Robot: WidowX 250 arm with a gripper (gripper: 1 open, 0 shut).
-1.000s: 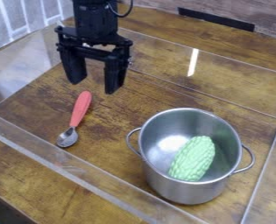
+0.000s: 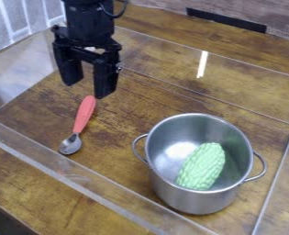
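My black gripper (image 2: 88, 72) hangs at the upper left, open, its two fingers spread apart with nothing between them. Below it on the wooden table lies a spoon (image 2: 83, 117) with a red handle, its metal bowl toward the lower left. At the lower right a steel pot (image 2: 173, 190) with two side handles holds a green, textured oblong object (image 2: 203, 166).
The wooden table (image 2: 208, 87) is bare across the middle and upper right, with a short pale strip on it. Clear plastic-looking panels or edges run along the left, the front and the right.
My gripper has shifted a little to the left and slightly up. The spoon and the pot have not moved.
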